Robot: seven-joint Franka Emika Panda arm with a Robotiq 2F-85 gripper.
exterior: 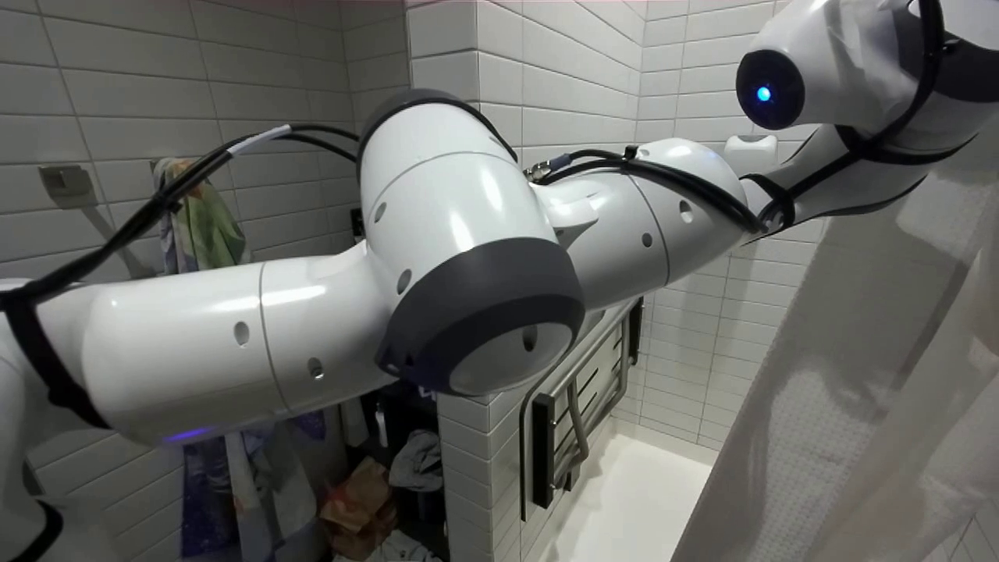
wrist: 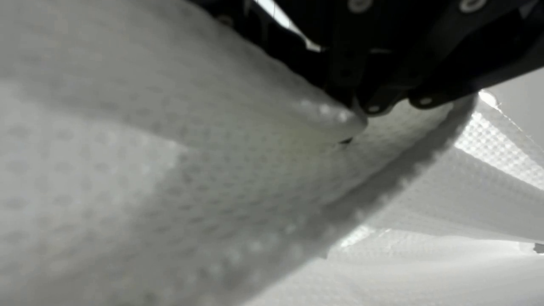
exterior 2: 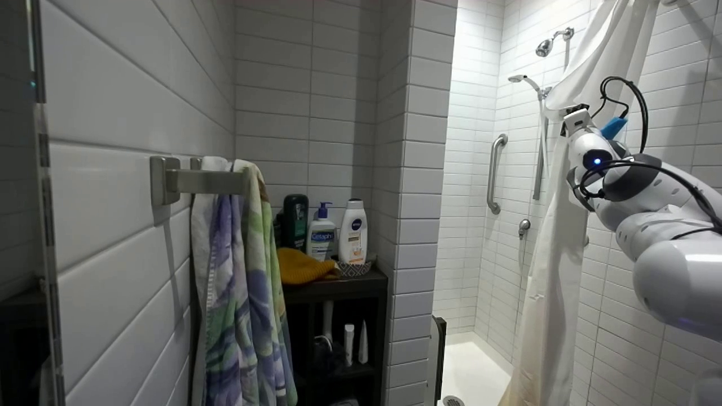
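A white shower curtain (exterior 2: 555, 270) hangs on the right in the second exterior view, gathered near its top where my gripper (exterior 2: 570, 115) meets it. In the wrist view, the textured curtain (wrist: 204, 194) covers most of the picture, and a fold of it runs up to the dark fingers of my gripper. The fingers are shut with the thin cloth pinched between them; the tips are partly covered by the fabric. In the first exterior view the curtain (exterior: 824, 375) slants down the right side, while the gripper itself is out of frame.
A tiled wall corner (exterior 2: 423, 203) stands left of the shower opening. Inside are a grab bar (exterior 2: 494, 172), a hand shower (exterior 2: 521, 79) and a white floor (exterior 2: 467, 358). A dark shelf (exterior 2: 338, 291) with several bottles and a hanging towel (exterior 2: 250, 284) are farther left.
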